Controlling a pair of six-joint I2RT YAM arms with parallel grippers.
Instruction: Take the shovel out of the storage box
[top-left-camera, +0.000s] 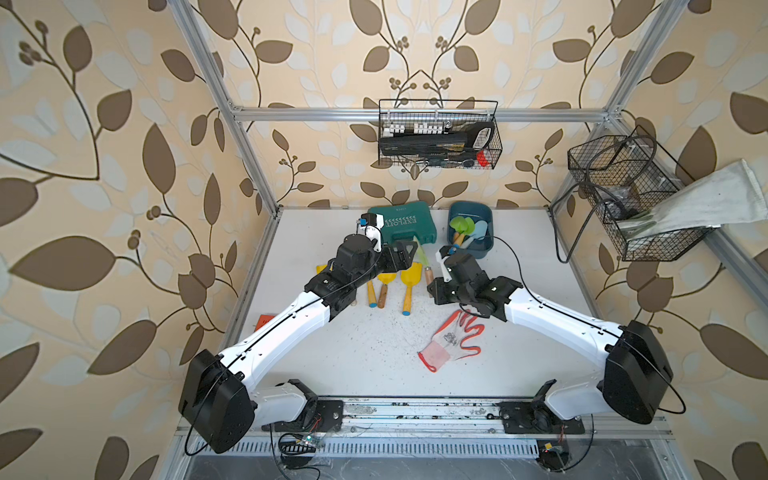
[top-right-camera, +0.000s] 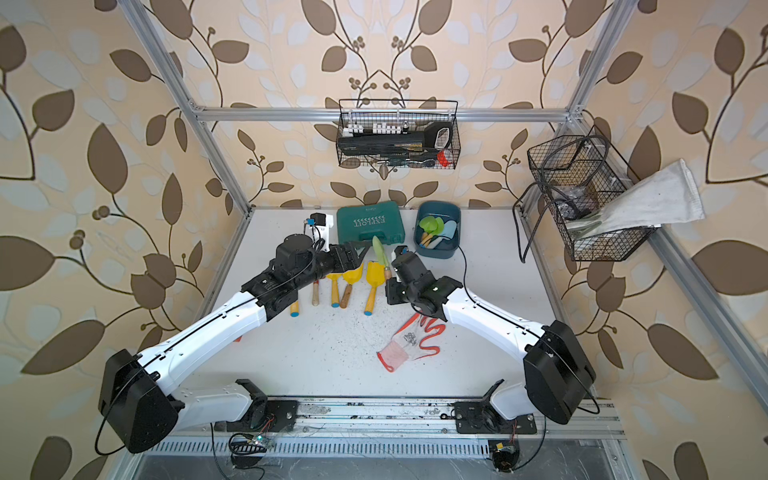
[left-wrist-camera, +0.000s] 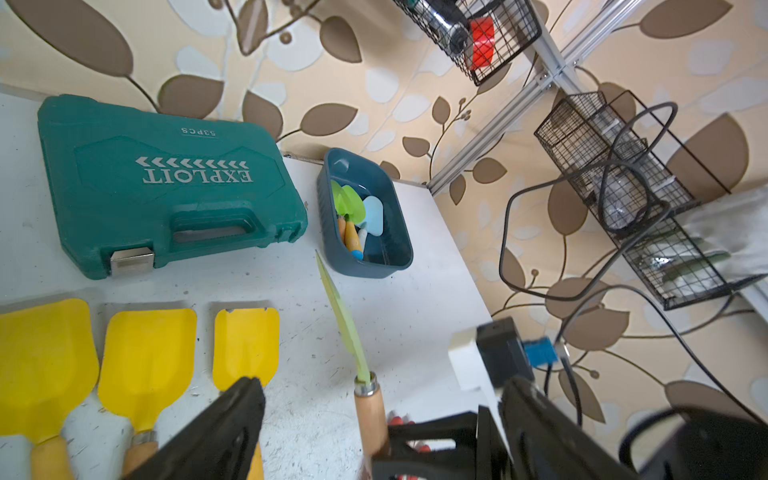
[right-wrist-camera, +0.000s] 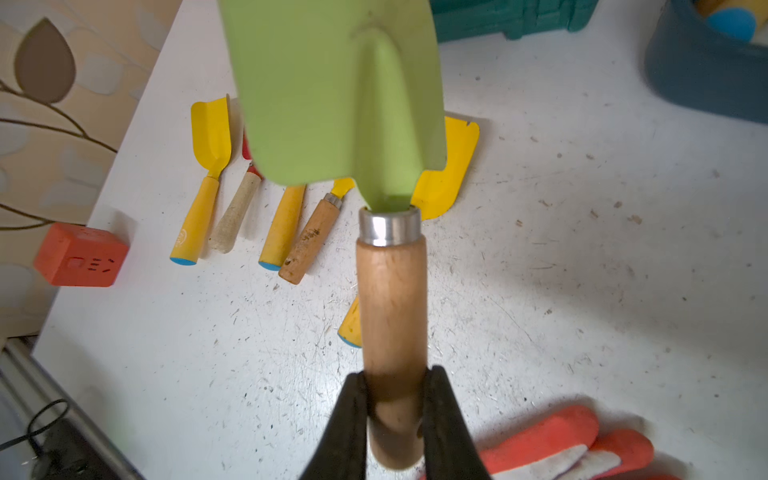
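Note:
A green-bladed shovel (right-wrist-camera: 336, 104) with a wooden handle (right-wrist-camera: 392, 304) is upright above the table; in the right wrist view the fingers of my right gripper sit on both sides of the handle's lower end. My left gripper is open, beside and left of that shovel. The storage box (top-left-camera: 469, 248), dark blue, holds green and light-blue shovel heads and handles at the back right. Several yellow shovels (left-wrist-camera: 144, 360) lie on the table.
A green EXPLOIT case (top-right-camera: 369, 224) is at the back, left of the box. A red-and-white glove (top-left-camera: 448, 344) lies at front centre, a red block (right-wrist-camera: 80, 256) at left. Wire baskets hang on the back and right. The right table area is otherwise clear.

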